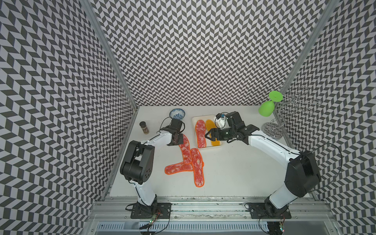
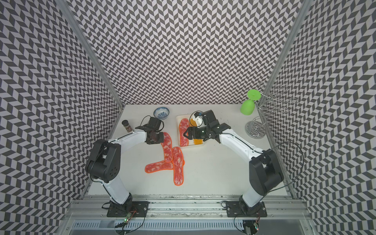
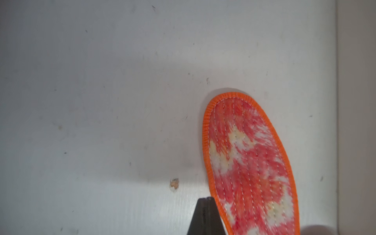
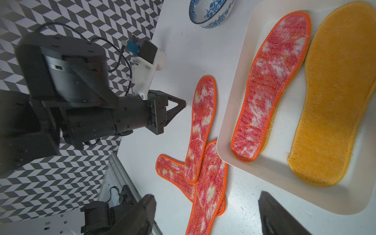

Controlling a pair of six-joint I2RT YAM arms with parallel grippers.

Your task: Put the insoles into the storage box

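Observation:
My left gripper is shut with nothing between its fingertips. It stands beside the left edge of a red insole (image 3: 250, 168) with orange trim, which lies flat on the table. In the right wrist view the left fingertips (image 4: 184, 103) are apart from that insole. Two more red insoles (image 1: 198, 168) (image 1: 178, 167) lie nearer the front, overlapping. The white storage box (image 4: 239, 164) holds a red insole (image 4: 270, 90) on its left and a yellow insole (image 4: 333, 98) on its right. Over the box, my right gripper is open and empty.
A blue-and-white bowl (image 1: 177, 114) sits behind the left gripper. A spice jar (image 1: 144, 127) stands at the left. A green goblet (image 1: 267, 108) and a wire rack (image 1: 273, 130) occupy the right edge. The front right table is bare.

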